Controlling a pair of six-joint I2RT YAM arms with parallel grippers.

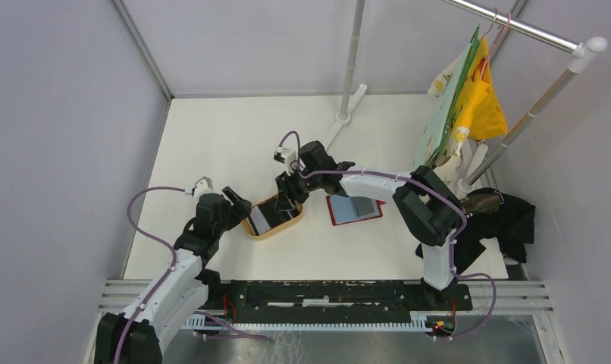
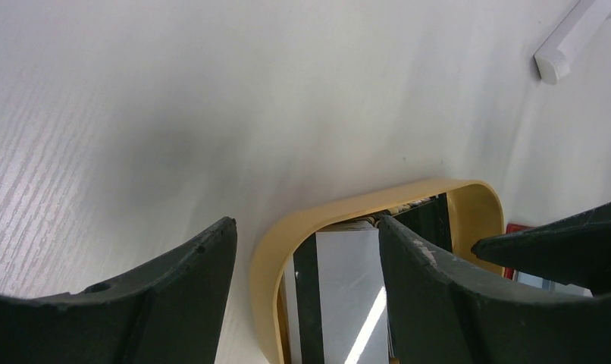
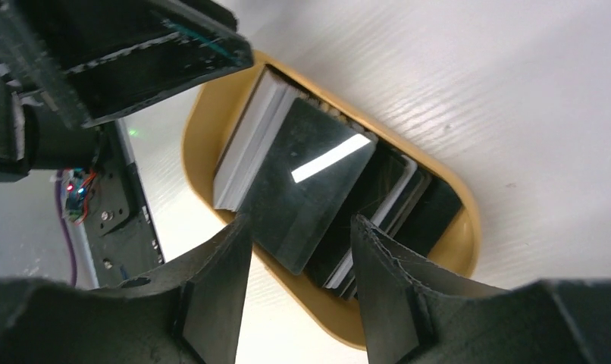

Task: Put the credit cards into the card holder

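Observation:
A tan oval tray holds several flat black and silver pieces. In the left wrist view a silver piece stands out among them; the right wrist view shows a black one lying across the tray. My left gripper is part open over the tray's left end, its right finger in front of the contents. My right gripper, also part open, hangs over the tray, nothing seen held between its fingers. To the right on the table lies an open red-edged holder with blue and grey inside; it may be the card holder.
A white rack stands at the back, its base on the table. Bags hang at the right above dark cloth. The table's back left is clear.

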